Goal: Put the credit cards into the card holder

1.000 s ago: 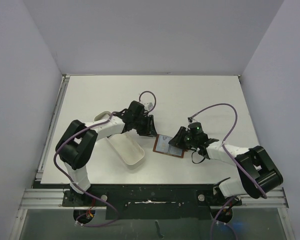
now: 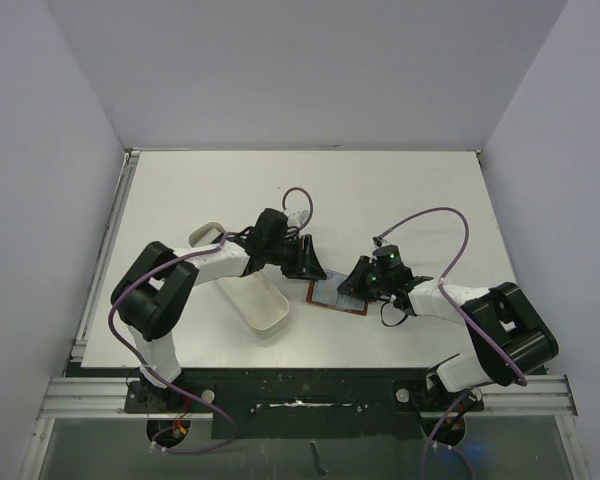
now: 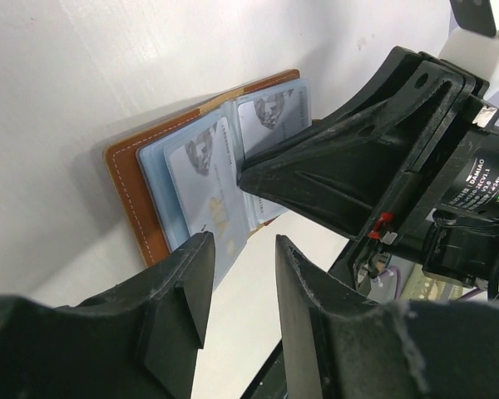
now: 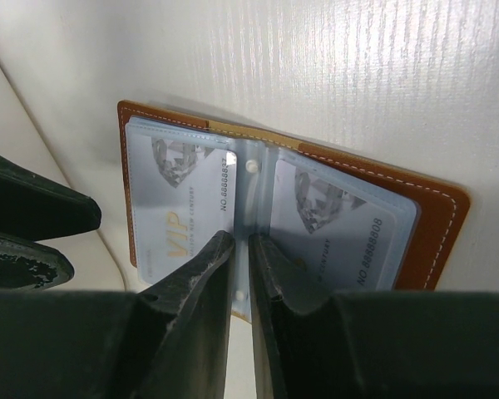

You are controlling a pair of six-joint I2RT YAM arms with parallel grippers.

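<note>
A brown leather card holder (image 4: 439, 224) lies open on the white table, clear sleeves in it holding cards marked VIP (image 4: 179, 216) and another with a diamond print (image 4: 324, 224). My right gripper is shut at the middle strip between the two sides, fingertips down on it; what is between them is hidden. My left gripper stands open at the holder's left end, above its edge, with no card seen between its fingers.
A white tray (image 2: 260, 310) lies to the left, partly under the left arm. The back of the table (image 2: 380, 180) is clear, as is the front right.
My left gripper has moved slightly down toward the front and right, closer to the holder. The right arm has shifted very little.
</note>
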